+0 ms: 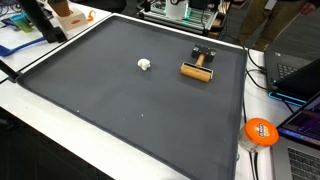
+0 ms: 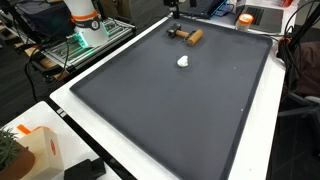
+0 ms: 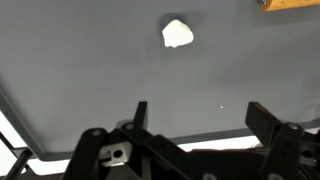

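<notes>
A small white lump (image 1: 144, 64) lies on the dark grey mat (image 1: 130, 115). It also shows as a white piece (image 2: 183, 61) in exterior view 2. Farther over rests a tool with an orange-brown cylinder (image 1: 197, 72) and a dark end. In the wrist view my gripper stands open, its two black fingers wide apart with only bare mat between them. Beyond the fingertips, the white lump (image 3: 177, 34) lies near the top middle, and part of the tool shows at the upper right corner.
An orange-lidded jar (image 1: 260, 133) stands on the white table edge beside the mat. Laptops lie past it at the right. A plant pot (image 2: 14, 158) and white equipment occupy the lower left of exterior view 2. Most of the mat is clear.
</notes>
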